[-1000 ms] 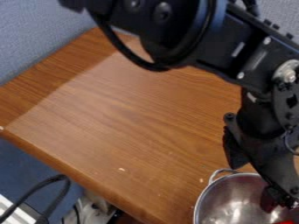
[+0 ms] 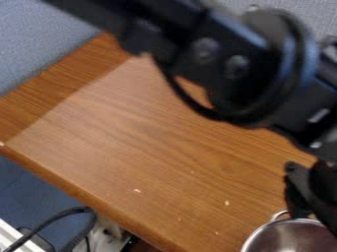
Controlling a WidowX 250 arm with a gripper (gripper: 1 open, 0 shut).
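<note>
My black arm [image 2: 218,64] crosses the top and right of the view. Only a small black part of the hand shows at the right edge, above a steel pot [image 2: 290,238] that is cut off at the bottom-right corner. The fingertips are out of frame, so what lies between them is hidden.
The wooden table [image 2: 132,148] is mostly bare, with a few small pale specks. Grey-blue padded surfaces lie beyond its far edges. Black cables [image 2: 59,217] and a white object are below the table at the bottom left.
The arm has moved to the right, carrying the gripper mostly out of view. Less of the pot shows now, and the red item seen in it earlier is out of sight.
</note>
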